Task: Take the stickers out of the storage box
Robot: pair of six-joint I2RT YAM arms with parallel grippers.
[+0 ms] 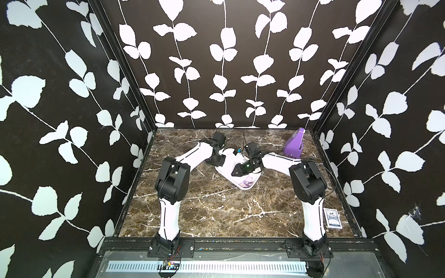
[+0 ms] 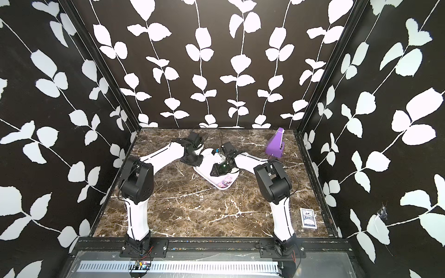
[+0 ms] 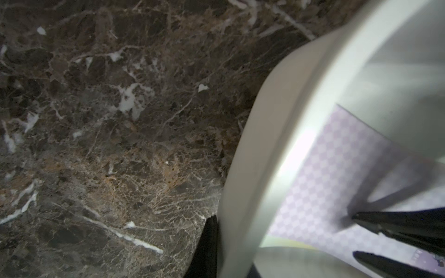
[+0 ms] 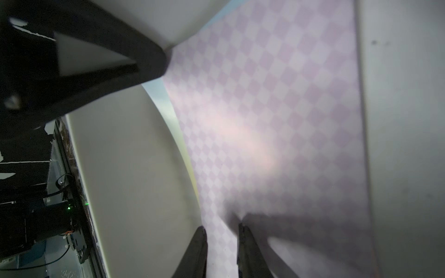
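Observation:
The white storage box (image 1: 224, 176) sits at the centre of the marble table. In it lie lilac checkered sticker sheets (image 3: 319, 180), with a yellow and blue sheet edge beneath. My left gripper (image 1: 217, 159) is shut on the box's rim at its left side; in the left wrist view the white wall runs between its fingers. My right gripper (image 1: 238, 169) reaches down inside the box over the stickers. Its fingertips show low in the right wrist view, close to the checkered sheet; whether anything is between them I cannot tell.
A purple wedge-shaped object (image 1: 294, 143) stands at the back right. A card deck (image 1: 332, 217) lies at the front right corner. The front middle of the table (image 1: 231, 213) is clear. Dark patterned walls enclose the table on the back and sides.

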